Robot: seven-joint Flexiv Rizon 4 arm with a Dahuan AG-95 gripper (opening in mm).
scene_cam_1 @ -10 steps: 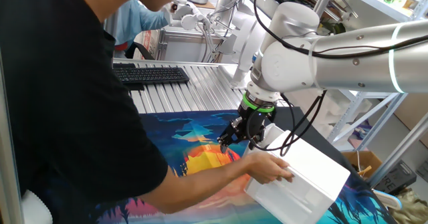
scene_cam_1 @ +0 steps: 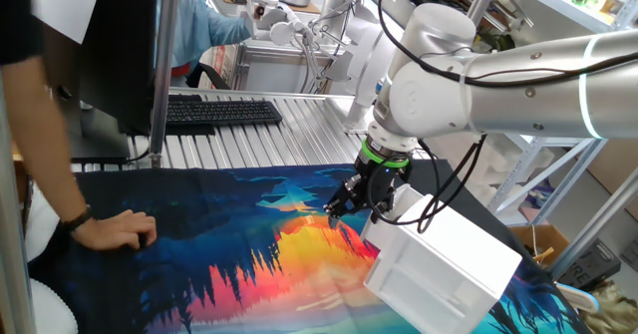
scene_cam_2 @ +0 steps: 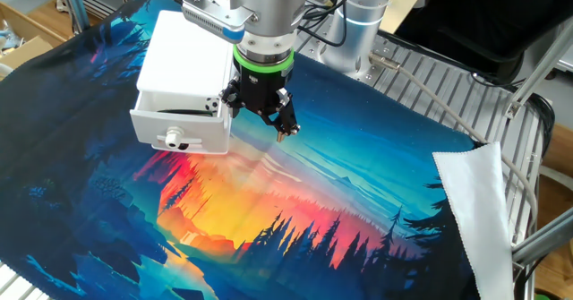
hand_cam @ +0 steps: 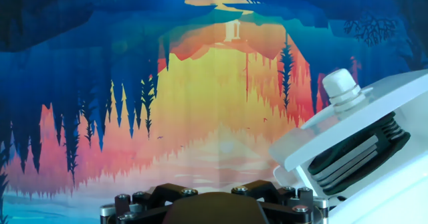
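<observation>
My gripper (scene_cam_2: 258, 123) hangs above the cloth, close beside a white box (scene_cam_2: 188, 54). Its fingers stand apart, open, with nothing seen between them. The box has a drawer (scene_cam_2: 183, 132) pulled partly out, with a white knob (scene_cam_2: 173, 138) on its front. Inside that drawer lies a dark object (hand_cam: 361, 154) with grey bands, seen at the right of the wrist view. From exterior view 1 the white box (scene_cam_1: 449, 264) shows to the right of the gripper, partly crossed by black cables.
A colourful landscape cloth (scene_cam_1: 269, 274) covers the table, largely bare in the middle. A person's hand (scene_cam_1: 115, 230) rests on its left part. White fabric (scene_cam_2: 474, 215) lies at the right edge in exterior view 2. A keyboard (scene_cam_1: 224, 112) sits behind.
The person's arm, which reached to the white box a second ago, has drawn back to the left, and the hand now rests on the cloth. The robot arm and box look unmoved.
</observation>
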